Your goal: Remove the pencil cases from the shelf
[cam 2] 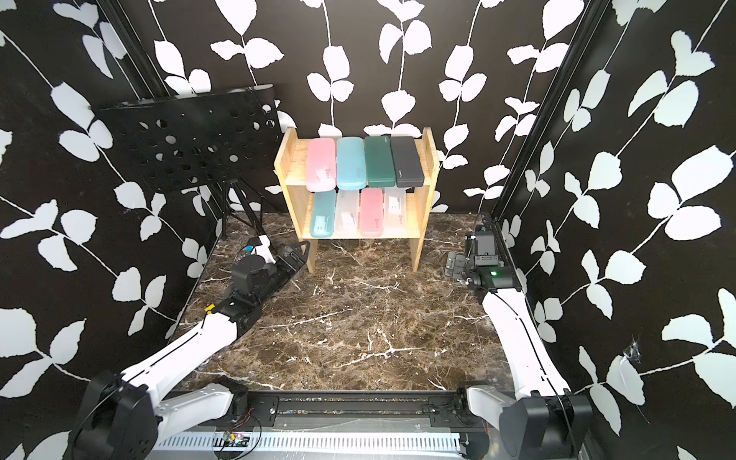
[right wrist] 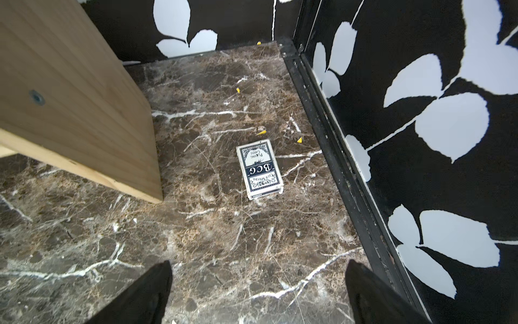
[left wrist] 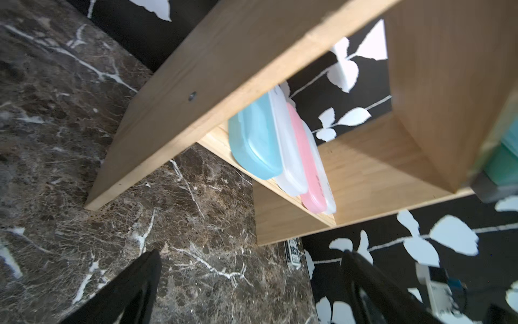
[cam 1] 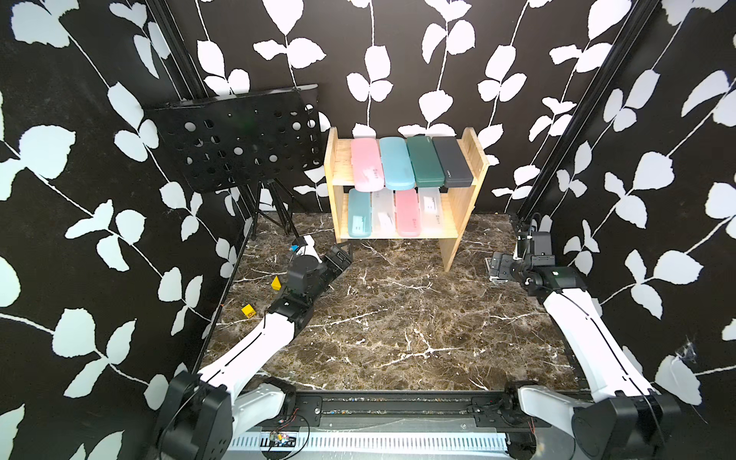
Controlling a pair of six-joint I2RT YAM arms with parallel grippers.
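Note:
A two-tier wooden shelf (cam 1: 452, 218) stands at the back of the table. Its top tier carries a pink case (cam 1: 367, 163), a light blue case (cam 1: 398, 162), a dark green case (cam 1: 424, 161) and a black case (cam 1: 452, 161). Below lie a teal case (cam 1: 359, 213), a pink case (cam 1: 408, 212) and two whitish cases (cam 2: 348, 211) (cam 2: 395, 210). My left gripper is open and empty, facing the shelf's left side from the front. Off to the shelf's right, my right gripper stands open above a card box.
A card box (right wrist: 260, 169) lies right of the shelf, near the wall. Yellow pieces (cam 1: 248, 310) sit at the table's left. A black perforated stand (cam 1: 237, 138) rises behind the left arm. The marble table (cam 1: 406, 322) before the shelf is clear.

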